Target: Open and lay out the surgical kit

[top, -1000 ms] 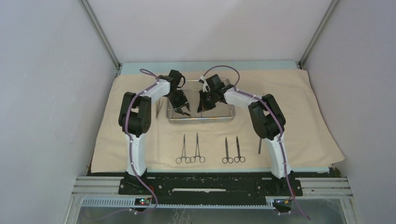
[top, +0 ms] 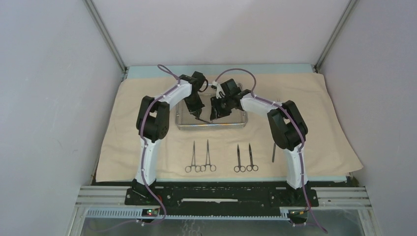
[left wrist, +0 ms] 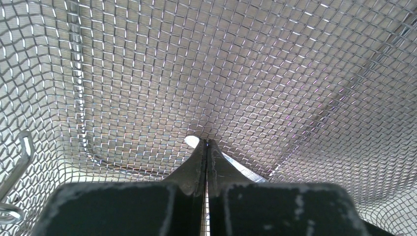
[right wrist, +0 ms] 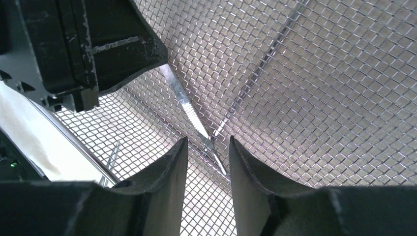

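Observation:
A wire-mesh tray (top: 187, 127) stands on the beige cloth, with a slim silver instrument (right wrist: 189, 109) lying low inside it near the front wall. My left gripper (top: 197, 116) is down in the tray over that instrument. In the left wrist view its fingers (left wrist: 194, 169) are pressed together; the instrument's pale end (left wrist: 192, 141) shows to their left and its ridged handle (left wrist: 244, 170) to their right. The middle is hidden behind the fingertips, and nothing shows between them. My right gripper is open, the instrument's narrow end appearing between its fingers, apparently without contact.
Two clamps (top: 208, 156) lie together on the cloth in front of the tray, with two pairs of scissors (top: 251, 160) to their right. A thin instrument (top: 274, 153) lies farther right. Bare cloth spreads at the far left and right. Both grippers are close together.
The left gripper has moved right and its fingers, apart before, have come together over the instrument. The right arm has shifted slightly right, its gripper staying over the tray.

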